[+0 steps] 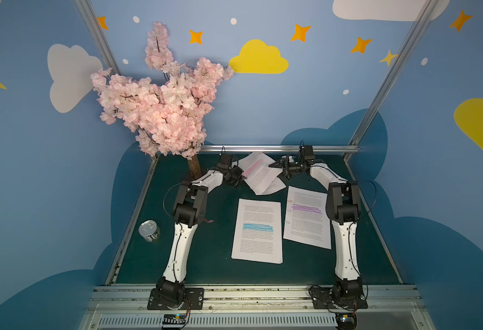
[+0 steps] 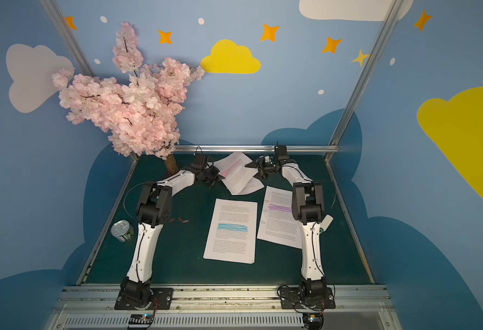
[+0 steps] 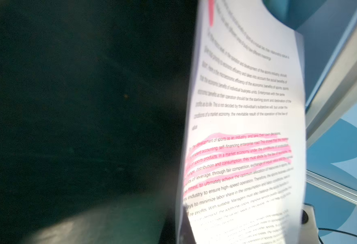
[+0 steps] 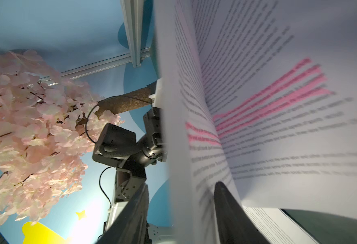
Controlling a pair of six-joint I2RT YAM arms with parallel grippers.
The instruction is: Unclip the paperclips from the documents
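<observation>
The pink-highlighted document is raised and bent at the back of the table, between the two grippers. My left gripper is shut on its edge, the sheets running up between the fingers. My right gripper stands open around the curled edge of the paper, one finger on each side. No paperclip can be made out on this document. The purple-highlighted document has clips along its left edge. On the blue-highlighted document I see no clip. Loose red paperclips lie on the table near the left arm.
A tin can stands at the left, and the blossom tree rises behind the left arm. Partly behind the right arm lies a white object. Bare green table shows between the left arm and the blue-highlighted document.
</observation>
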